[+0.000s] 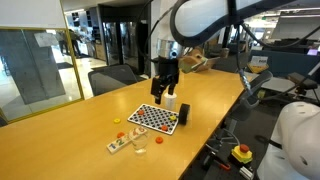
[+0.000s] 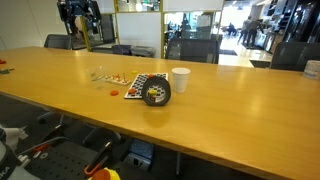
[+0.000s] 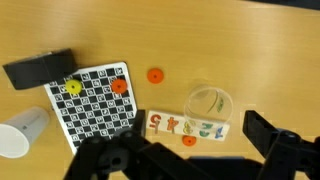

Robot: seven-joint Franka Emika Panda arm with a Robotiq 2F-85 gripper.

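Note:
My gripper is open and empty, its dark fingers apart at the lower part of the wrist view. In exterior view 1 the gripper [image 1: 162, 82] hangs in the air above the table. Below lies a black-and-white checkered board [image 3: 94, 115], with a yellow disc [image 3: 73, 87] and an orange disc [image 3: 119, 86] on it. Another orange disc [image 3: 155, 75] lies on the bare table. A white strip with coloured numbers [image 3: 165, 122] lies right of the board in the wrist view. A clear round container [image 3: 212, 104] overlaps the strip from this angle.
A black object [image 3: 39, 69] stands at the board's corner; in exterior view 2 this black object [image 2: 156, 90] looks rounded. A white cup [image 3: 22, 132] is close by. The table [image 1: 60, 140] is clear on the left in exterior view 1.

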